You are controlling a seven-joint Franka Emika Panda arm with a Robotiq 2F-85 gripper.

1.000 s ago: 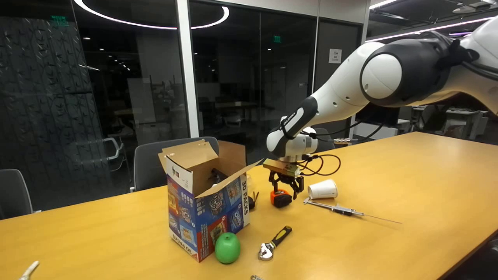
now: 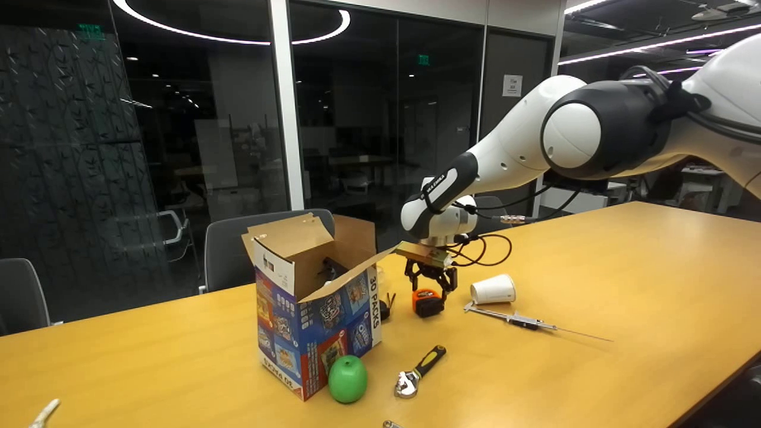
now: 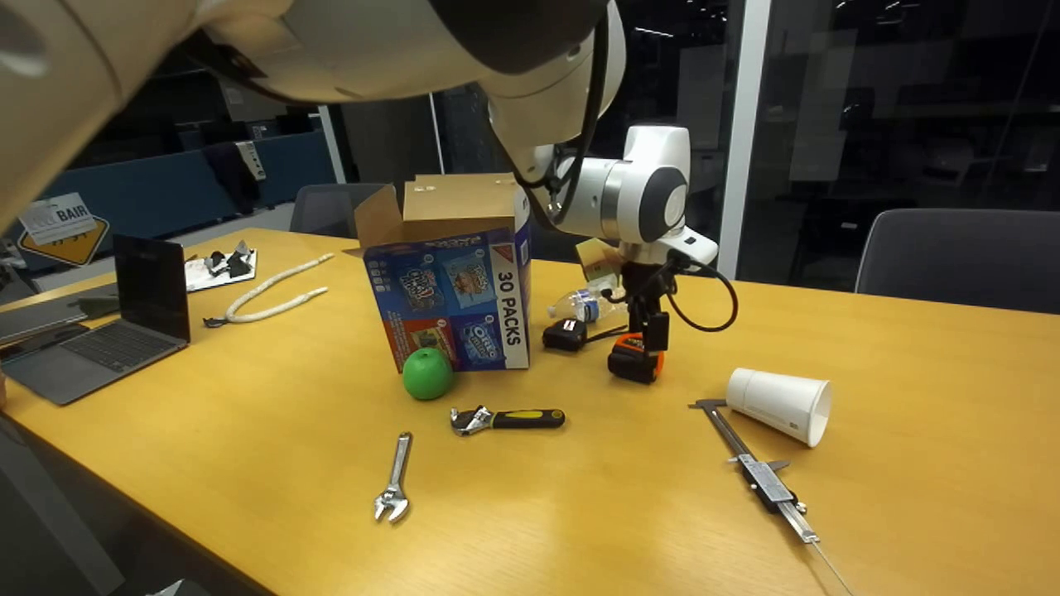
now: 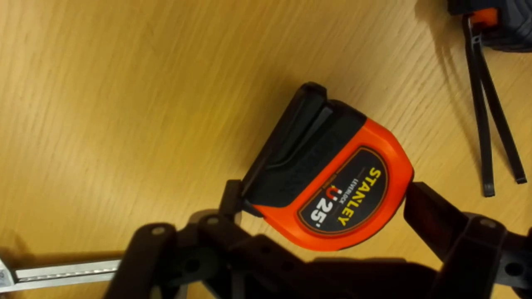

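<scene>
An orange and black tape measure [image 4: 344,194] lies on the table, its Stanley label facing the wrist camera. My gripper is open, one finger on each side of it. In the wrist view the left fingertip appears at the black edge and the right one beside the orange edge; whether they press on it I cannot tell. From outside, the gripper [image 2: 433,285] points down over the tape measure [image 2: 428,303]. The second exterior view has the tape measure [image 3: 636,359] partly behind a dark finger.
An open snack box [image 3: 447,298] stands nearby, with a green apple-like object [image 3: 428,374] before it. A black tool [image 3: 566,334] and bottle [image 3: 584,305] are close behind. Wrenches [image 3: 527,418], calipers [image 3: 765,482] and a tipped white cup [image 3: 780,403] lie around.
My gripper has shifted a little left in the first exterior view and now sits more centrally over the tape measure. The tape measure shows at most a slight shift.
</scene>
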